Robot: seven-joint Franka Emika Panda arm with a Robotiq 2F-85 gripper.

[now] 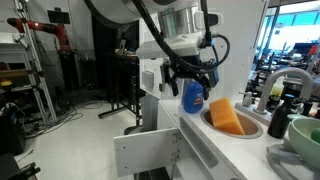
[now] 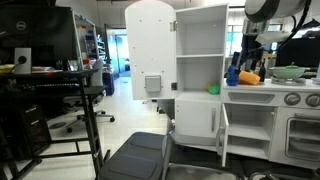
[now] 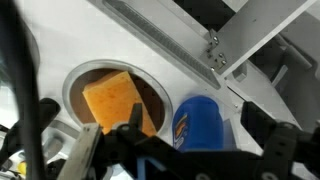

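My gripper (image 1: 193, 90) is open, its fingers apart, above the counter near a blue bottle (image 1: 193, 98). From the wrist view, the blue bottle (image 3: 198, 126) shows below, roughly between the fingers, its lower part covered by the gripper. An orange block, perhaps a sponge (image 1: 226, 118), leans in the round sink (image 1: 255, 128). In the wrist view the orange block (image 3: 112, 102) lies inside the sink to the left of the bottle. Nothing is seen held.
A green bowl (image 1: 304, 138) stands at the right of the counter, near a dark bottle (image 1: 280, 116) and the faucet (image 1: 268, 90). Below the counter, a white cabinet door (image 1: 145, 152) hangs open. An open shelf unit (image 2: 200, 50) rises left of the sink.
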